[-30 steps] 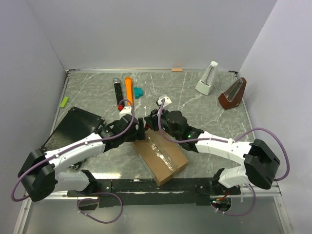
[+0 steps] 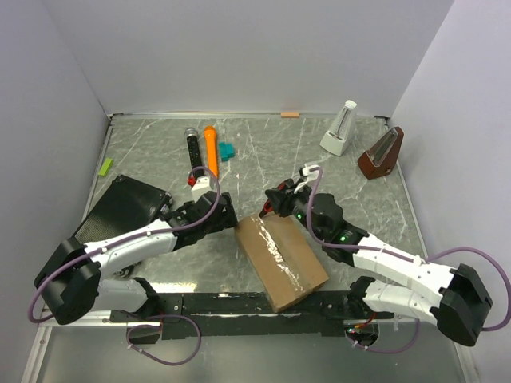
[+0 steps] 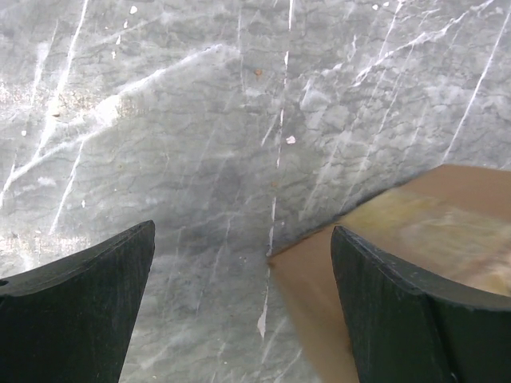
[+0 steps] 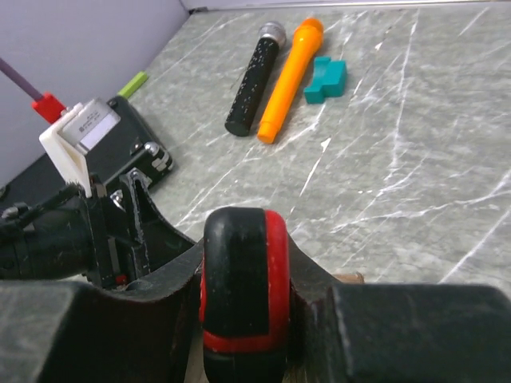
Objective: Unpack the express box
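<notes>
A taped cardboard box (image 2: 283,263) lies aslant at the front middle; its corner fills the lower right of the left wrist view. My left gripper is open at the box's left corner, with nothing between its fingers in that view. My right gripper (image 2: 273,203) is shut on a black-and-red tool (image 4: 243,299) over the box's back end; where the tool meets the box is hidden.
A dark case (image 2: 120,207) lies at left. A black microphone (image 4: 254,80), an orange microphone (image 4: 291,84) and a teal block (image 4: 325,80) lie behind. Two metronomes (image 2: 382,152) stand back right. A small peach-coloured piece lies against the back wall at the middle.
My right gripper has moved right and toward the front with the tool, and the box has shifted right with it. My left gripper has moved slightly, staying near the box's corner.
</notes>
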